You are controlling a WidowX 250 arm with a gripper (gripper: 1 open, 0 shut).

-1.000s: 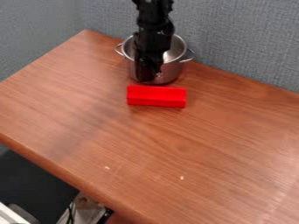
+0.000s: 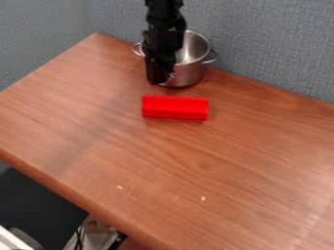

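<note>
A steel pot (image 2: 189,70) with two side handles stands at the back of the wooden table. My black gripper (image 2: 162,72) hangs over the pot's front left, hiding part of it; whether it is inside or in front of the pot is hard to tell. Its fingers are too dark and small to show their state or anything between them. A red block (image 2: 175,107) lies just in front of the pot.
The table (image 2: 156,181) is clear in the front and to both sides. A grey padded wall (image 2: 274,59) runs close behind the pot. Dark floor with cables shows beyond the near left edge.
My gripper has shifted slightly left over the last second. The red block looks unmoved, but the pot has shifted slightly back.
</note>
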